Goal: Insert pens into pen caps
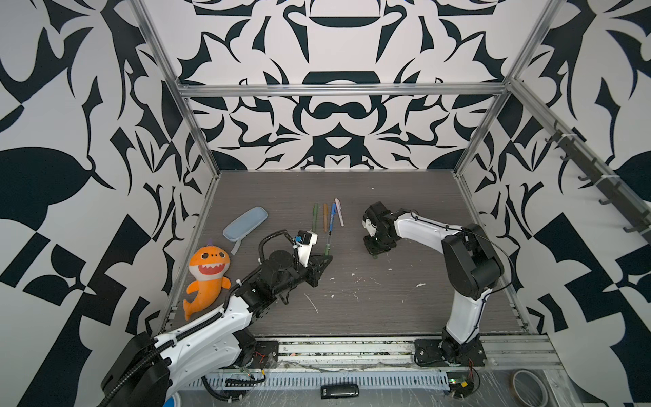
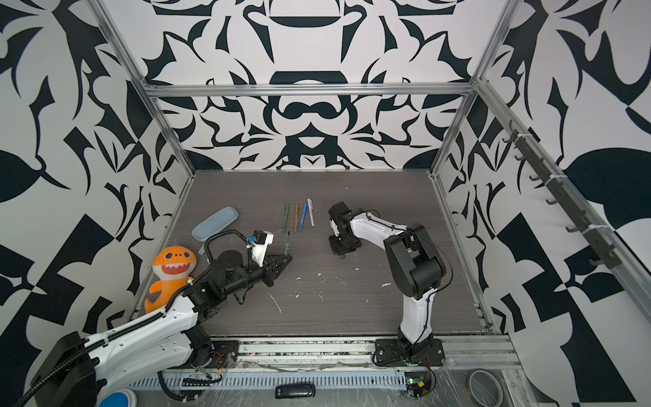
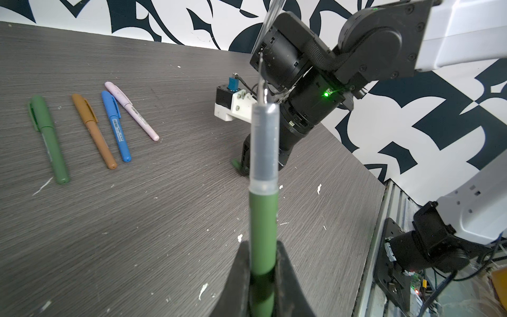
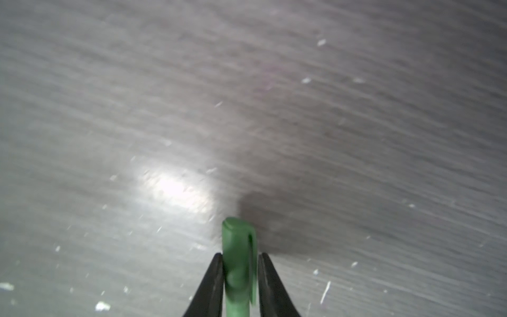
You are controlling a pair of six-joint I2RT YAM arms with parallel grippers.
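My left gripper is shut on an uncapped green pen (image 3: 263,216), which stands upright with its clear section and thin tip pointing up. A green cap (image 4: 237,251) with a side clip sits between the fingers of my right gripper, which is shut on it. Its end pokes out toward the tabletop, and the cap's opening is hidden. Pen and cap are well apart, with the right gripper (image 1: 373,252) to the right of the left gripper (image 1: 325,261) in the top left view.
Capped pens lie in a row at the back: green (image 3: 50,142), brown (image 3: 95,132), blue (image 3: 117,126) and pink (image 3: 132,111). A blue-grey case (image 1: 245,222) and an orange plush shark (image 1: 206,278) are at the left. White scraps dot the otherwise clear middle.
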